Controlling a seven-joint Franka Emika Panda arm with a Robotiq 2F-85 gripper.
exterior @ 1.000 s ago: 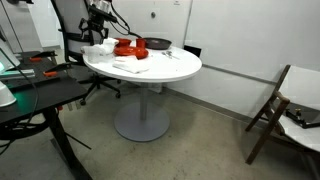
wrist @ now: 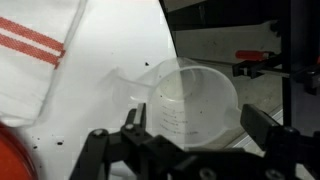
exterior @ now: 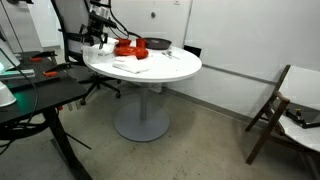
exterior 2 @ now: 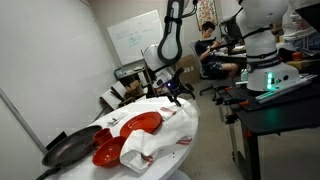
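In the wrist view a clear whitish cup (wrist: 188, 100) lies in front of my gripper, its round rim turned towards the camera. The fingers (wrist: 260, 122) stand wide apart, one at each side of the cup; whether they touch it I cannot tell. My gripper (exterior 2: 178, 92) hangs low over the left edge of the round white table (exterior: 180, 70) in the first exterior view, and over its far edge in the second. The cup is hard to make out there against the white surface.
A white cloth with red stripes (exterior 2: 150, 140) lies beside a red plate (exterior 2: 141, 123). Red bowls (exterior 2: 109, 152) and a dark pan (exterior 2: 72, 147) stand farther along. A black table (exterior: 45, 97) adjoins the near side. The table's other half (exterior: 180, 68) is mostly clear.
My gripper is slightly lower at the table edge than a second ago. The dishes and cloth stay where they were.
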